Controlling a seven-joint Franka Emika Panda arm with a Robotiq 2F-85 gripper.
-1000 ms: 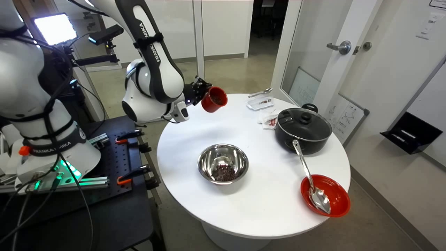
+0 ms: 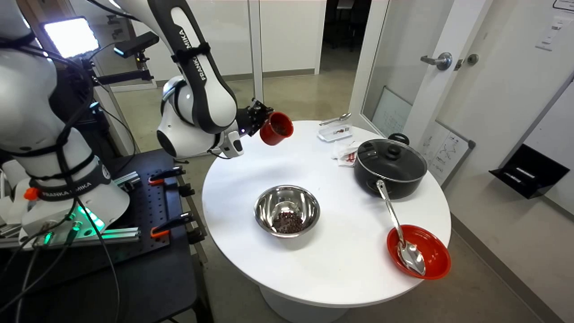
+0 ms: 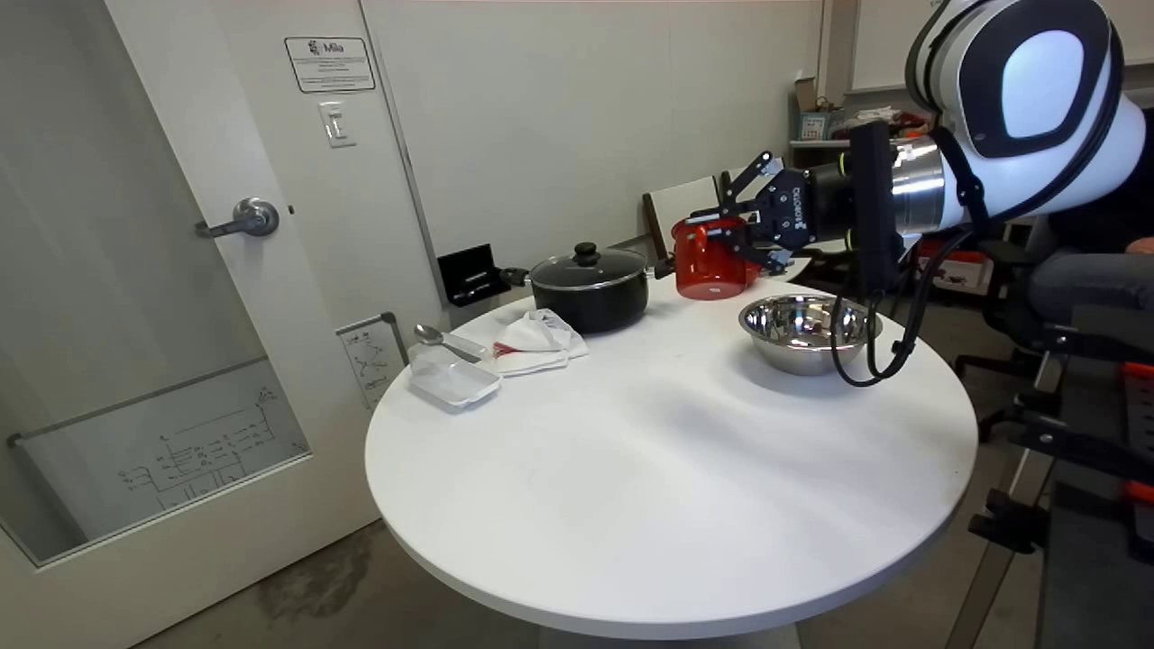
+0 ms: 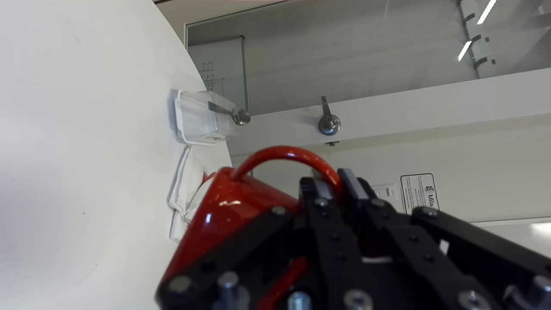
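Observation:
A red mug (image 2: 273, 131) hangs above the far left part of the table, tilted so that its mouth shows in exterior view 1, with something dark inside. My gripper is shut on the mug's curved handle, as the wrist view shows; in exterior view 2 the fingers appear in front of the red mug. On the table stands a steel bowl (image 2: 269, 212), apart from the mug, with small dark brown pieces (image 2: 288, 222) gathered at its bottom.
A black lidded pot (image 2: 391, 164) stands at the right. Near it a red bowl (image 2: 437, 257) holds a large metal spoon (image 2: 411, 255). A clear plastic tray (image 3: 454, 379), a small spoon and a white cloth (image 3: 537, 337) lie at the table's edge. The table's middle is clear.
The red mug has shifted or turned very slightly in my grip's pose; the dark contents show less in its mouth. The arm and the steel bowl look unmoved.

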